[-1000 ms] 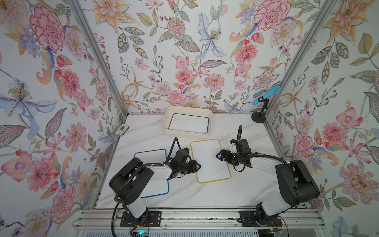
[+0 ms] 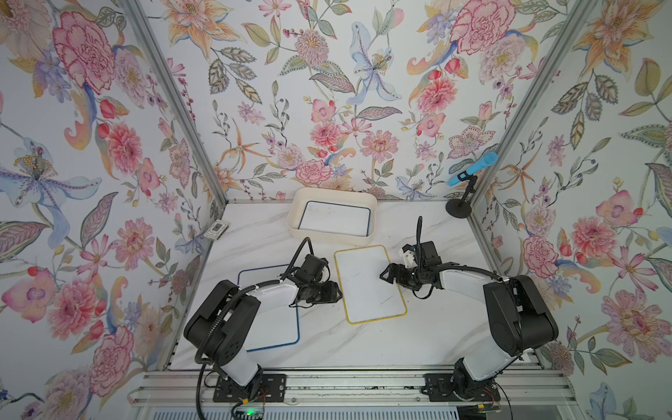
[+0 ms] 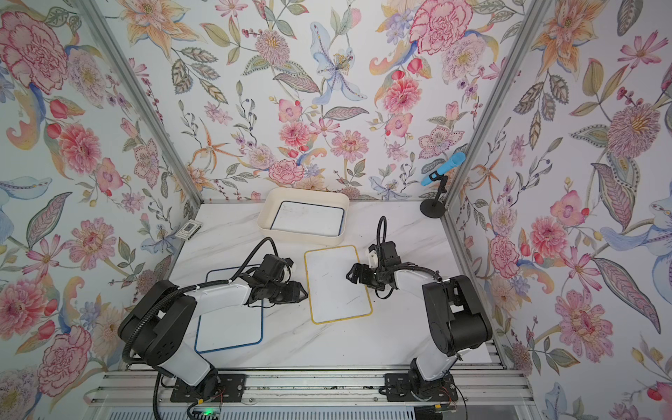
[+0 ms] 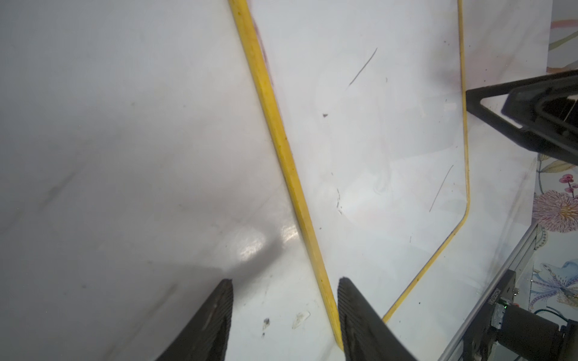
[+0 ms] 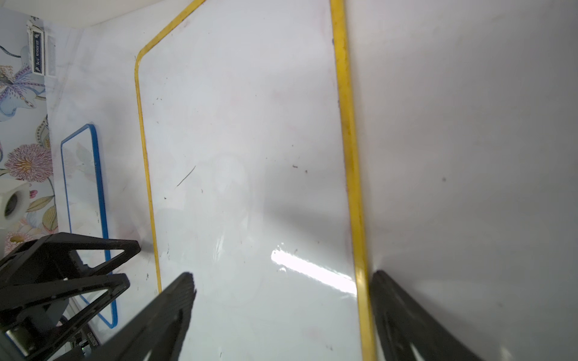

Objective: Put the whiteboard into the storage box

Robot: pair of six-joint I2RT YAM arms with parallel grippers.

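A yellow-framed whiteboard [image 2: 369, 285] lies on the table between my grippers. My left gripper stands open just outside its left edge, nothing between the fingers. At the opposite edge, my right gripper is open, one finger at or very near the yellow rim. A blue-framed whiteboard [image 3: 229, 322] lies flat at the left, partly under the left arm. The beige storage box [image 2: 293, 222] at the back holds another whiteboard [image 2: 334, 217] with a dark blue frame.
A blue microphone [image 2: 473, 168] on a black stand is at the back right. A small pale device [image 2: 217, 229] lies at the left edge. The table in front of the yellow whiteboard and to its right is largely clear.
Both arms have moved slightly left and toward the back. The yellow whiteboard has shifted a little left with them. The box is unchanged.
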